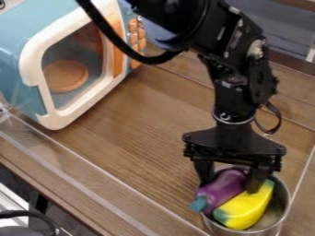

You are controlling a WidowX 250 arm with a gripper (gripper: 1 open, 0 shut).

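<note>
The black gripper (231,173) points down into a metal pot (275,218) at the lower right, its fingertips at the tops of a purple eggplant (218,190) and a yellow banana (242,210) lying side by side in the pot. I cannot tell whether the fingers are closed on either toy.
A toy microwave (55,64) with an open front and an orange plate inside stands at the upper left. The wooden table (135,134) between it and the pot is clear. A clear rail runs along the left edge.
</note>
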